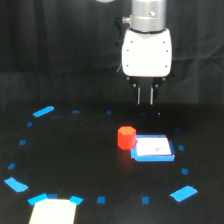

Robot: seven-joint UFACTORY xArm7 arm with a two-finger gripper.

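Observation:
My gripper [145,101] hangs in the air at the upper middle of the camera view, above and behind the objects on the dark table. Its two thin fingers point down and stand apart, with only dark background between them. Below, a red, roughly hexagonal object [126,138] rests at the left edge of a small blue tray [168,158]. Whether the two touch cannot be told. A white patch [153,147] fills most of the tray's inside.
A pale cream square [53,212] is cut off by the bottom edge at left. Blue tape strips [43,111] and small blue squares [101,200] mark the dark table. Its left and front middle are otherwise clear.

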